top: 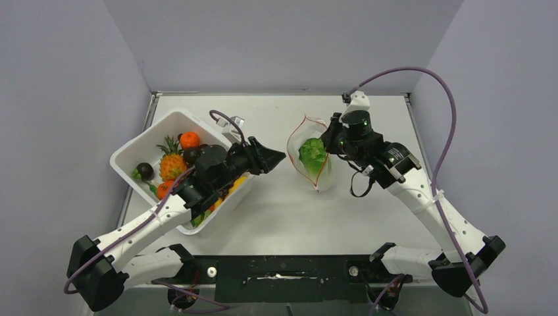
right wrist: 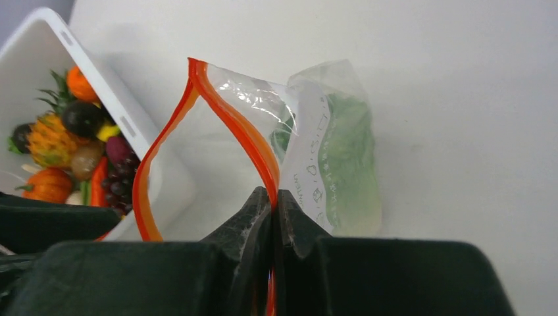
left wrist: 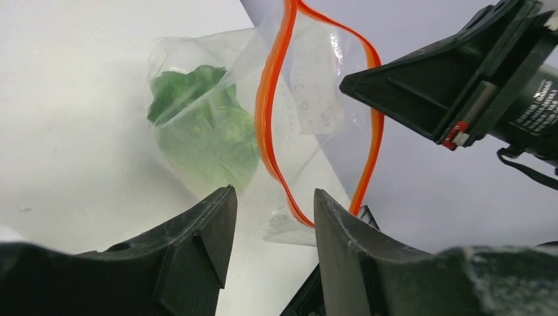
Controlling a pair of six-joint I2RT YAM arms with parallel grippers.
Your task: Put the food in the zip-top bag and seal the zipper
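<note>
A clear zip top bag (top: 303,145) with an orange zipper stands open over the table, green leafy food (top: 312,157) inside it. My right gripper is shut on the bag's zipper edge, which runs between its fingers. My left gripper is open and empty, just left of the bag in the top view, its fingertips facing the bag's rim without holding it.
A white bin (top: 125,158) of assorted fruit and vegetables sits at the left, partly under my left arm. The table (top: 276,230) is clear in front of and behind the bag. Grey walls surround it.
</note>
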